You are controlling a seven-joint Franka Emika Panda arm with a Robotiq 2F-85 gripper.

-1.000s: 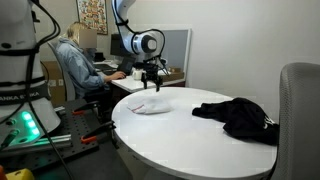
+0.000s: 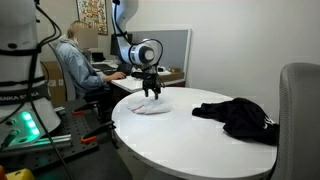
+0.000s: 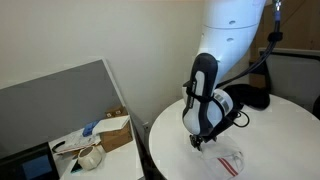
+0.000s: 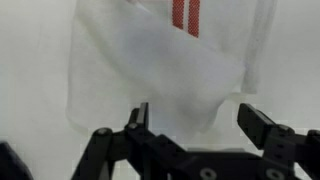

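Note:
A white cloth (image 2: 148, 106) lies loosely spread on the round white table, at the end near the arm's reach. Red stripes show on the cloth (image 4: 193, 14) at the top of the wrist view, where a folded layer crosses it. My gripper is open above the cloth, and its two dark fingers stand wide apart with nothing visibly held. From the second exterior view, the gripper (image 3: 197, 146) is low over the left side of the cloth (image 3: 225, 162). Whether the fingertips touch the fabric, I cannot tell.
A crumpled black cloth (image 2: 245, 120) sits farther along the table (image 2: 190, 148). A grey chair back (image 2: 298, 115) stands at the right. Beyond the table are a cardboard box (image 3: 113, 131) and a mug (image 3: 89, 157). The table's middle is clear.
My gripper has come down toward the white cloth over the last second. The black cloth has stayed where it was.

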